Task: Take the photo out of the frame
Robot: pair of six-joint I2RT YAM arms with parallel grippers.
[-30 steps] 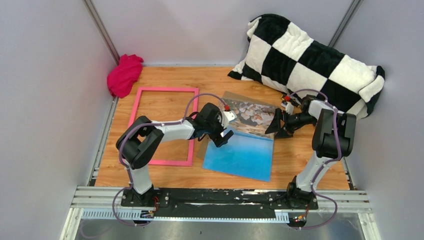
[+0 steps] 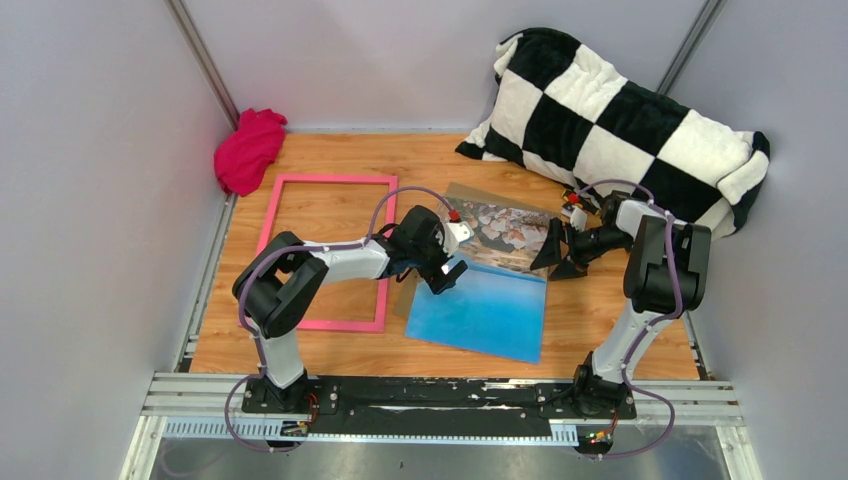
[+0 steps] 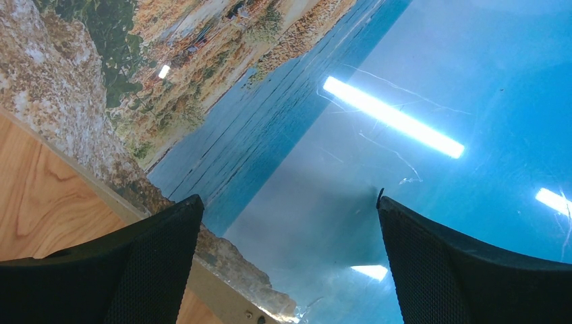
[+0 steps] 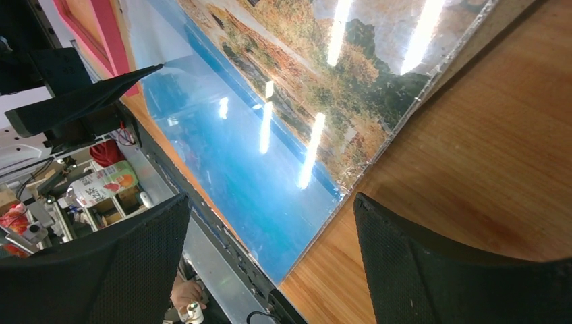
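Observation:
The photo (image 2: 505, 230) lies on a brown backing board (image 3: 216, 290) in the table's middle, with blue sea and sky in its lower part and a clear layer showing glare. The empty pink frame (image 2: 329, 178) lies to the left. My left gripper is open over the left edge of the stack, nothing between its fingers. My right gripper is open at the stack's right edge, nothing held, facing across the photo.
A checkered cushion (image 2: 620, 120) fills the back right. A red cloth (image 2: 250, 150) lies at the back left. Bare wooden table (image 4: 492, 155) shows right of the stack and along the front.

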